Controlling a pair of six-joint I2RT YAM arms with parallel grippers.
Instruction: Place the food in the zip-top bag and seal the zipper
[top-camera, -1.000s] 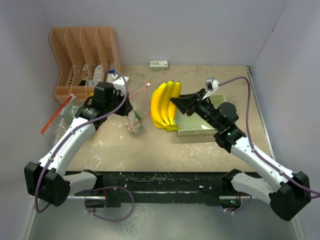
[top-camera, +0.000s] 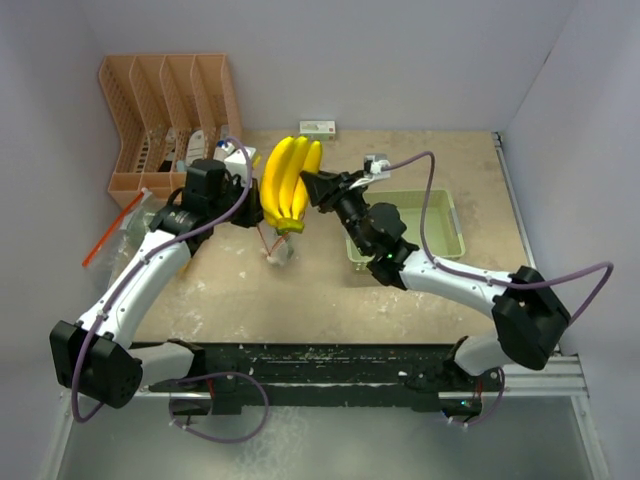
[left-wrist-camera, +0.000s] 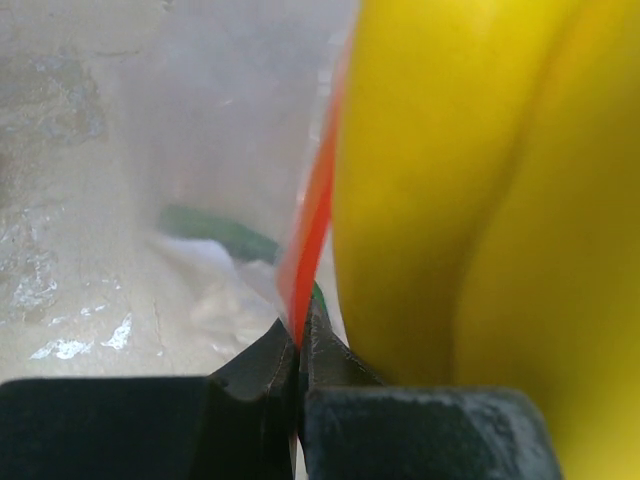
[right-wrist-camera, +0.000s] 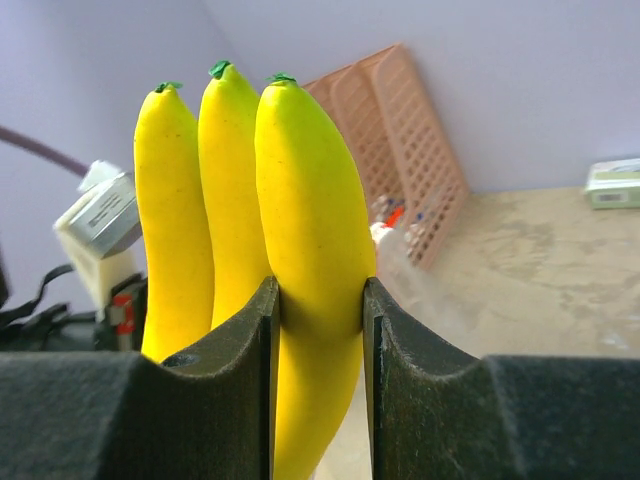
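Observation:
A bunch of yellow bananas (top-camera: 288, 180) hangs upright over the clear zip bag, tips up and joined end down. My right gripper is shut on one banana of the bunch. The bag (top-camera: 276, 252) is mostly hidden under the fruit in the top view. Its red-orange zipper edge (left-wrist-camera: 318, 210) runs down into my left gripper, which is shut on it. Something green (left-wrist-camera: 225, 232) shows through the clear film. In the left wrist view the bananas fill the right side, close beside the zipper edge; whether they touch it I cannot tell.
A green basket (top-camera: 452, 225) stands behind the right arm. At the back left is a tan divided rack (top-camera: 120, 100), with another red-edged bag (top-camera: 115, 230) in front. A small box (top-camera: 317, 130) lies at the back. The front middle table is clear.
The right arm has carried the bananas leftward, from near the basket to over the bag opening, now covering most of it. The left arm has stayed in place.

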